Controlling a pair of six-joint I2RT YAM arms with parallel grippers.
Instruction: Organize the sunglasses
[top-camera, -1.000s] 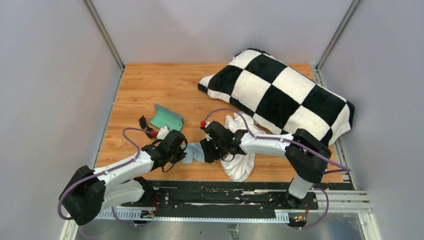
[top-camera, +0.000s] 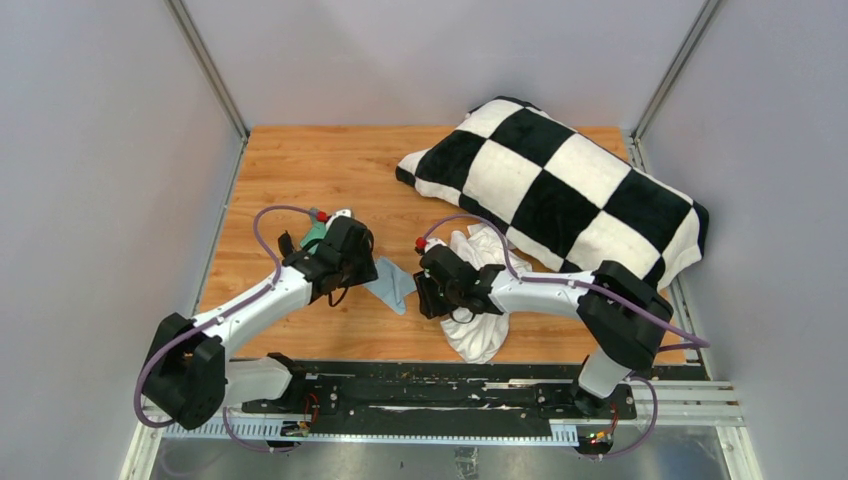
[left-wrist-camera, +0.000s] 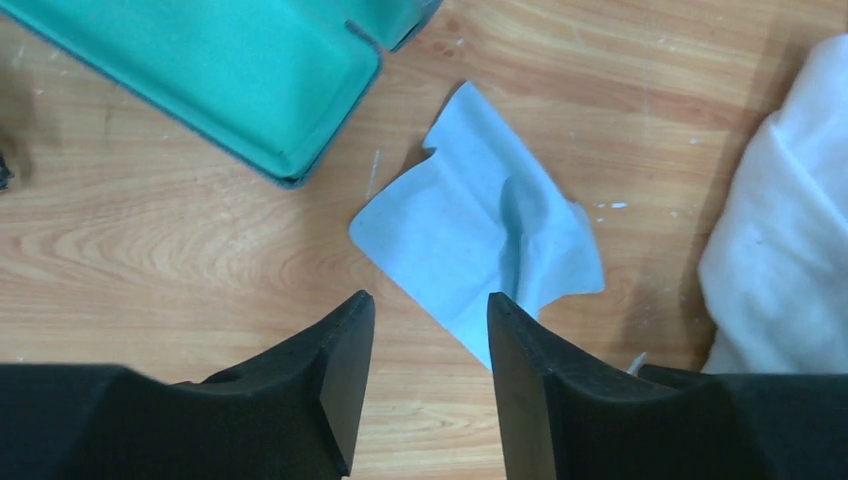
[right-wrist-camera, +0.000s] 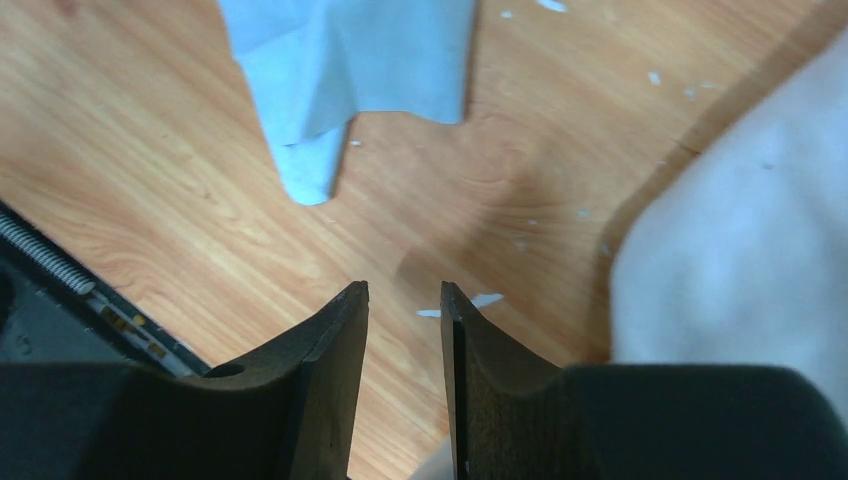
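Observation:
Black sunglasses (top-camera: 287, 245) lie at the left of the table, mostly behind my left arm; a dark bit of them shows at the left edge of the left wrist view. Beside them the green case (left-wrist-camera: 230, 75) stands open and empty as far as it shows. A light blue cloth (left-wrist-camera: 480, 225) lies creased on the wood between the arms. My left gripper is open above the table by the cloth, nothing between its fingers. To the cloth's right, my right gripper stands part open over bare wood, also empty.
A white cloth (top-camera: 483, 325) lies bunched under my right arm. The large black-and-white checkered pillow (top-camera: 555, 185) fills the back right. Bare table (top-camera: 320, 165) is free at the back left.
The blue cloth has shifted and now lies loose, apart from both grippers. My left arm swung up and right, and covers much of the case. The right gripper moved slightly right.

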